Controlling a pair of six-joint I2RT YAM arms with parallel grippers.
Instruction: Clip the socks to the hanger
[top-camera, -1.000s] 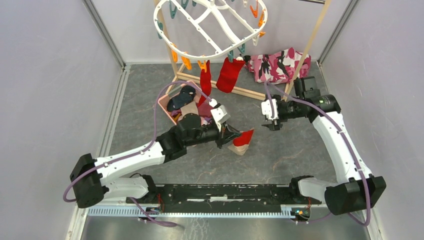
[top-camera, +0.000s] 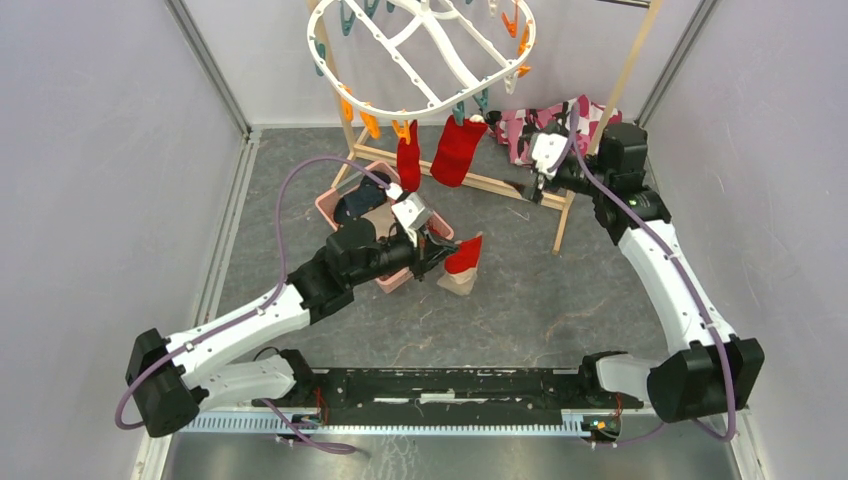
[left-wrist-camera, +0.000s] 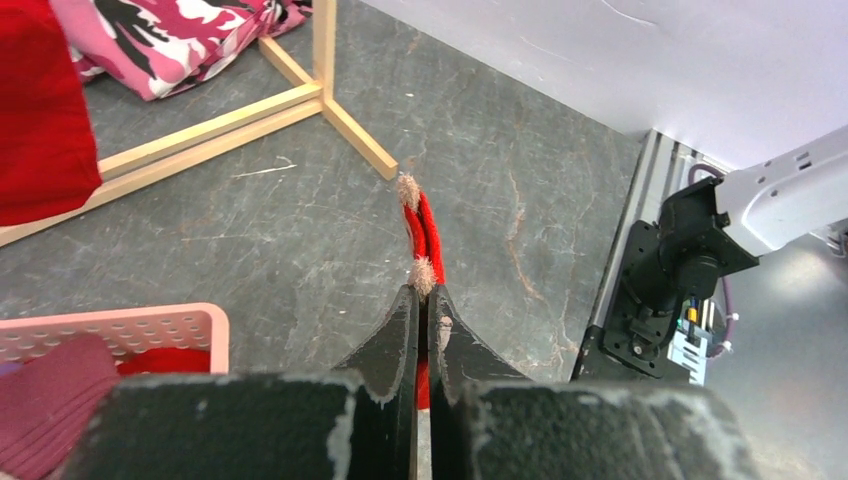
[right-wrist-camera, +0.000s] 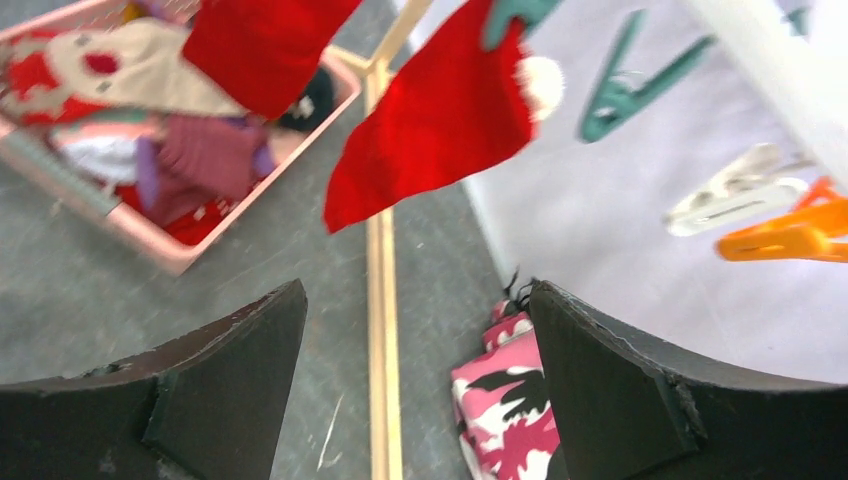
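Note:
A red sock with a beige end (top-camera: 464, 262) is pinched by my left gripper (top-camera: 453, 248), which is shut on its edge over open floor. The same sock (left-wrist-camera: 430, 235) sticks out edge-on beyond the fingertips in the left wrist view. My right gripper (top-camera: 525, 193) stands part open near the frame's right side, its fingers (right-wrist-camera: 225, 365) wide apart with nothing between them. The white round hanger (top-camera: 413, 113) hangs at the back, with orange and teal clips (top-camera: 459, 112) around its rim. Two red socks (top-camera: 457, 152) hang from its front clips.
Below the hanger a pink basket (top-camera: 329, 206) holds several socks. A wooden stand (top-camera: 486, 184) runs across the back floor. Behind it lies a pink camouflage cloth (top-camera: 541, 127). The floor at front right is clear.
My left gripper has moved left with the sock. My right gripper has risen towards the back and slightly left, nearer the hanger. The hanging socks have shifted slightly.

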